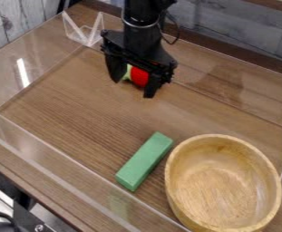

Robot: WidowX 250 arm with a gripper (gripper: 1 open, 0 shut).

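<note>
My black gripper [134, 76] hangs at the upper middle over a red round object [140, 78], which shows between its fingers and is partly hidden by them. Some pale green shows at the object's left. Whether the fingers touch it, I cannot tell.
A green block [143, 161] lies at the lower middle, left of a large tan bowl [222, 145]. Clear plastic pieces sit along the left and upper-left edges. The wooden surface is otherwise clear in the middle and on the right.
</note>
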